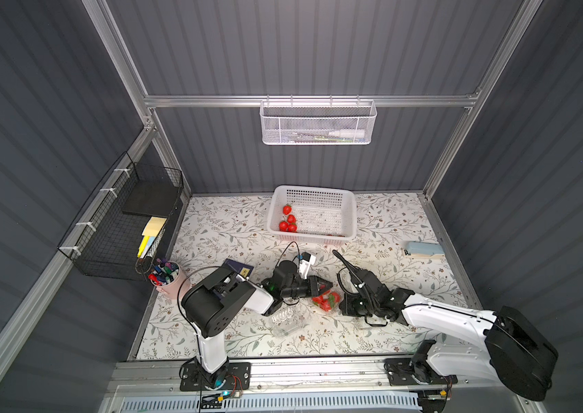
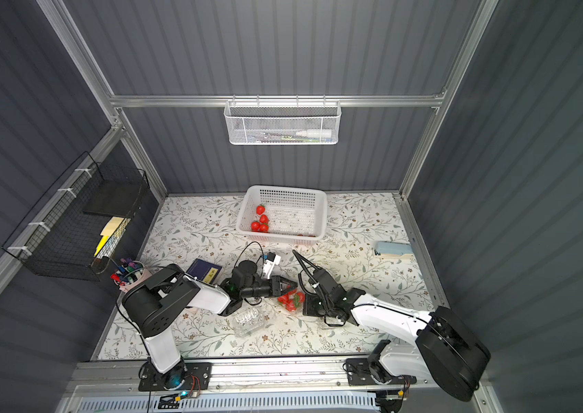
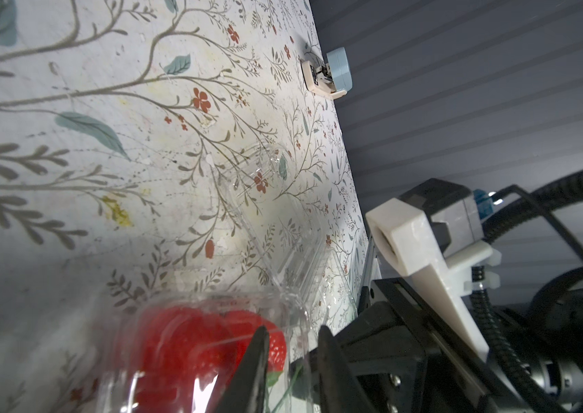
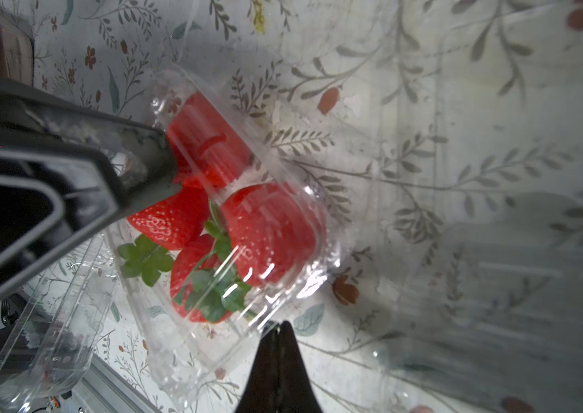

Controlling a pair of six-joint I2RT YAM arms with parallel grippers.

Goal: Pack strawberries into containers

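A clear plastic container holding several red strawberries [image 4: 274, 234] with green leaves sits on the table between the two arms; in the top left view the strawberries [image 1: 326, 300] show red through it. My left gripper is at the container's edge, its fingers parted, with clear plastic seen between them. From the other side my right gripper is shut, its tips at the container's near edge; whether thin plastic is caught there is unclear. An empty clear container [image 1: 288, 320] lies in front of the left arm. Another clear one [image 3: 298, 251] appears in the left wrist view, partly hidden.
At the back stands a white basket [image 1: 346, 213] with several strawberries [image 1: 288, 221] in its left part. A dark blue booklet [image 2: 204, 270] lies behind the left arm, near a pink pen cup [image 1: 171, 281]. A blue-grey object [image 1: 424, 250] is far right. Table space right of the basket is clear.
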